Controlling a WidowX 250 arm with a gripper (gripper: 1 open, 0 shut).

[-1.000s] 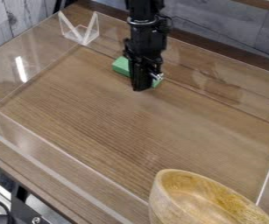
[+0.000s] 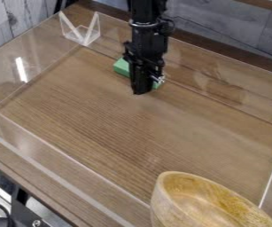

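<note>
The black robot arm reaches down from the top middle to my gripper, which is low over the wooden table at a green object. The green object is partly hidden behind the gripper, with a small light patch at its right side. The fingers are dark and small in the view, so I cannot tell whether they are open or shut, or on the green object.
A large yellow bowl is at the front right. Clear plastic holders stand at the back left and left edge. The middle and front left of the wooden table are bare.
The gripper has shifted very slightly over the last second; the green object is in about the same place.
</note>
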